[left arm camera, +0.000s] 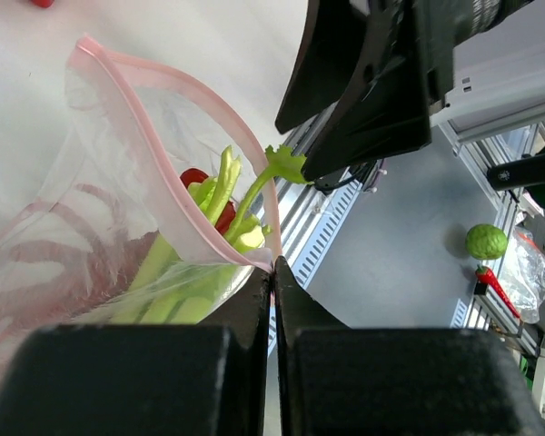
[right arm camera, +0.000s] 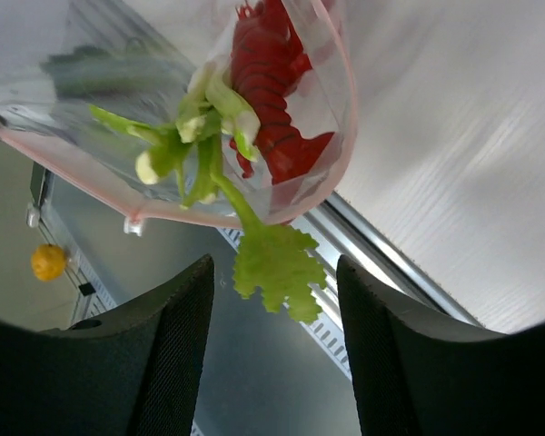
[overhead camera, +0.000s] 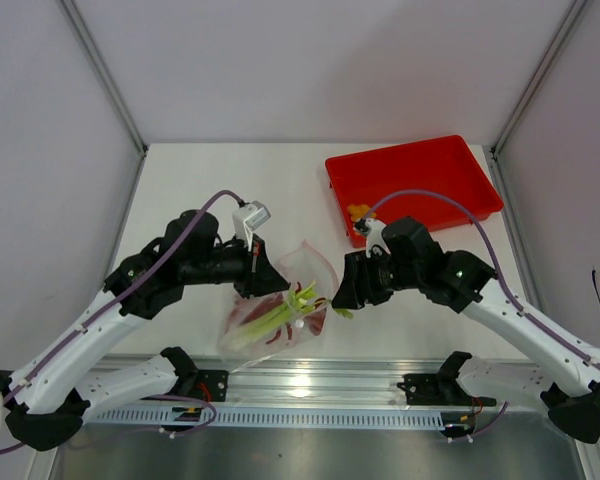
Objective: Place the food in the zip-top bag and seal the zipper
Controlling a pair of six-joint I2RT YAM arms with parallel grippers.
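The clear zip bag (overhead camera: 255,330) with pink rim lies at front centre, holding celery (left arm camera: 154,282) and a red lobster-like piece (right arm camera: 277,136). My left gripper is shut at the bag's rim, pinching its corner. A leafy celery top (right arm camera: 277,272) pokes out over the rim. My right gripper stands open around that leafy top, its fingers either side, above the front table edge.
A red tray (overhead camera: 410,165) with orange items stands at back right. The table's metal front rail (overhead camera: 300,368) runs just before the bag. The table left of the bag is clear.
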